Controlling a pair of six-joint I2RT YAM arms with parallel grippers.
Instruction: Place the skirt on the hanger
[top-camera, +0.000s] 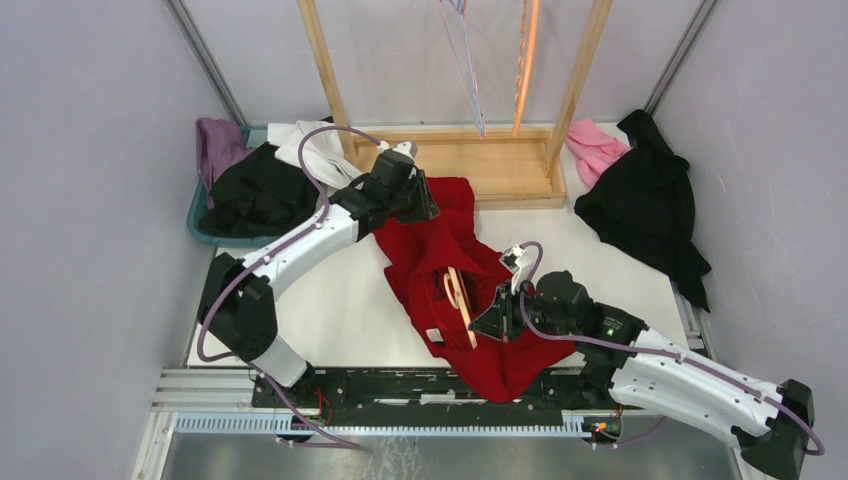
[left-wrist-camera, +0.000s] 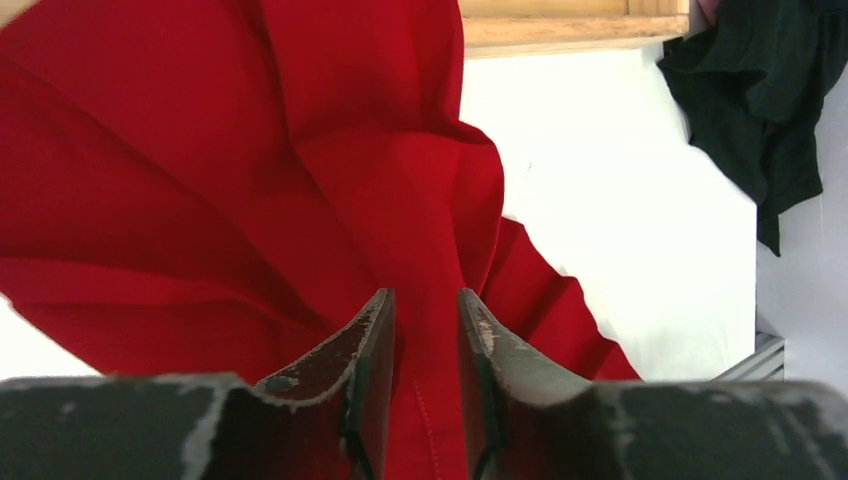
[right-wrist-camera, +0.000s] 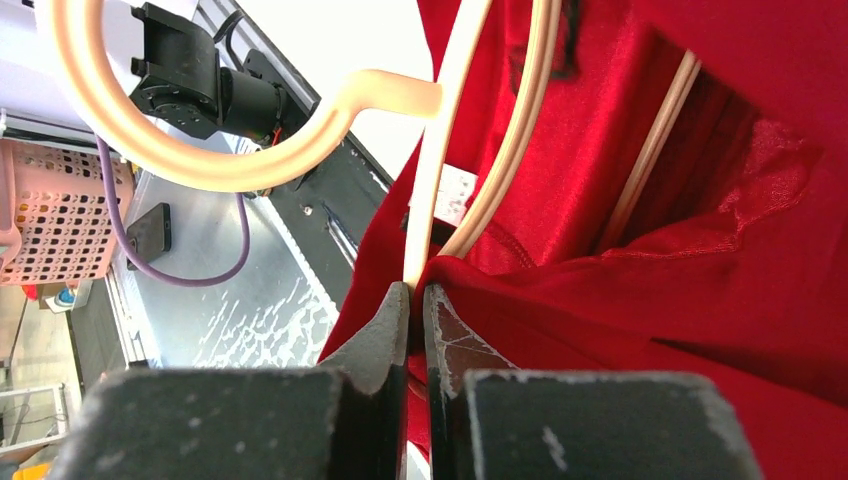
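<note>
The red skirt (top-camera: 440, 240) lies rumpled across the middle of the table, its near end over the front edge. A light wooden hanger (top-camera: 463, 310) lies partly inside the skirt's opening, its hook showing. My right gripper (top-camera: 474, 328) is shut on the hanger's end; in the right wrist view the skirt's edge (right-wrist-camera: 560, 285) bunches against the fingertips (right-wrist-camera: 440, 305), and whether it is pinched too is unclear. Above the skirt's far part, my left gripper is open, with red cloth seen beyond the gap between its fingers.
Behind the skirt stands a wooden rack (top-camera: 490, 165) with other hangers (top-camera: 527, 65) on it. A blue basket (top-camera: 204, 212) of clothes is at the left. Black cloth (top-camera: 645, 205) and pink cloth (top-camera: 595, 150) lie at the right.
</note>
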